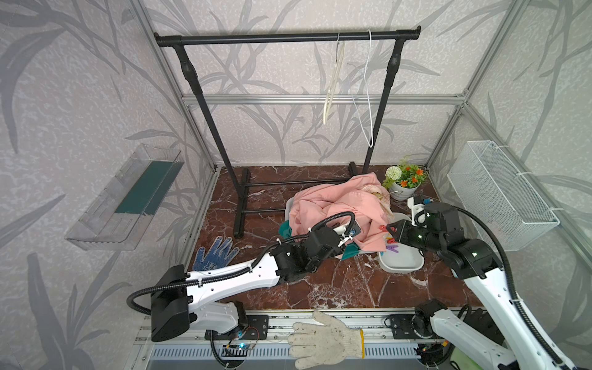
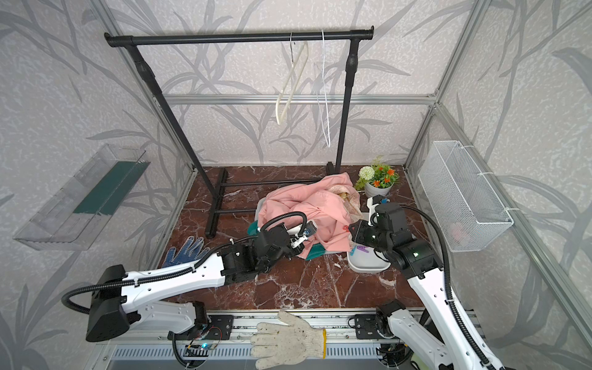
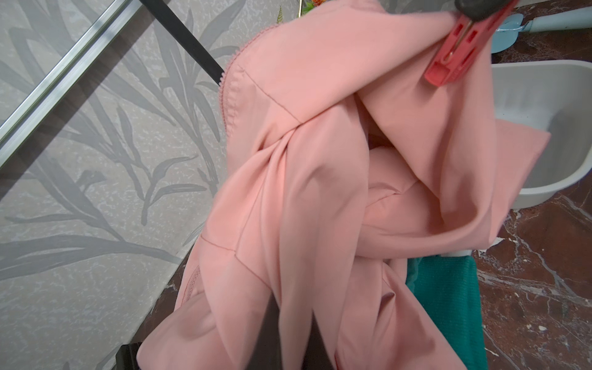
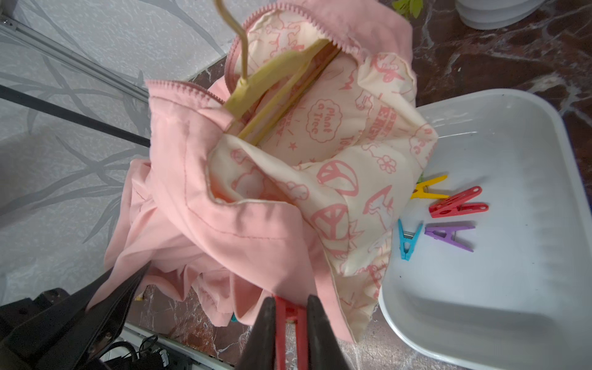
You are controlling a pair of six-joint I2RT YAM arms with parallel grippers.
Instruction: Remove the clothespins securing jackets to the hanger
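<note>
A pink jacket [image 1: 333, 206] lies bunched mid-table. In the right wrist view its zip collar surrounds a cream hanger [image 4: 265, 86]. My right gripper is shut on a red clothespin [image 3: 453, 52], at the jacket's right side. Whether the pin's jaws touch the cloth cannot be told. My left gripper is shut on a fold of the jacket. Beside the jacket, a white tray [image 4: 548, 289] holds loose clothespins: yellow [image 4: 428, 187], another red pin [image 4: 457, 202], blue [image 4: 408, 239] and purple [image 4: 450, 234].
Empty hangers [image 1: 333, 86] hang from the black rack [image 1: 277, 39] behind. A flower pot [image 1: 402, 191] stands at the back right, and a white mesh basket [image 1: 502, 191] is on the right wall. Teal cloth [image 3: 447, 308] shows under the jacket. The front table strip has a white knit glove on it.
</note>
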